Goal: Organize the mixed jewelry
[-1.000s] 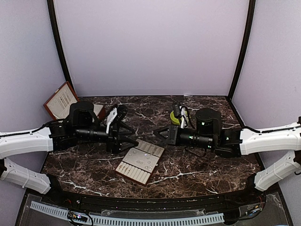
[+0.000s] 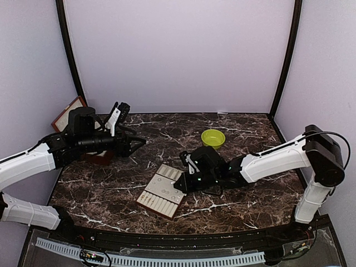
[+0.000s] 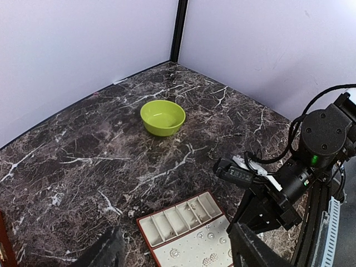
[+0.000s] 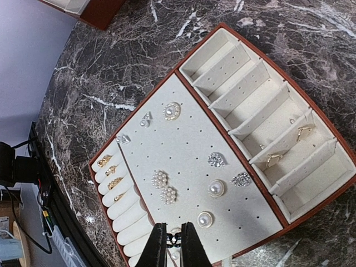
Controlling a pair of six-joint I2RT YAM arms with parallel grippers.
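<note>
The jewelry tray (image 4: 183, 139) lies on the marble table, holding pearl studs (image 4: 216, 188), crystal earrings (image 4: 216, 159) and pearl clusters (image 4: 160, 179) on its flat panel, gold rings (image 4: 114, 182) in slots, and some pieces in compartments. My right gripper is low over the panel's edge near the slots, shut on a small piece of jewelry, hard to make out between the fingertips. My left gripper (image 2: 131, 143) is open, raised left of the tray, above the table.
A green bowl (image 2: 213, 137) stands at the back right. An open wooden case (image 2: 68, 114) sits at the back left. The table is clear behind the tray.
My right gripper has moved left and down onto the tray. My left gripper has moved up and back to the left, away from the tray.
</note>
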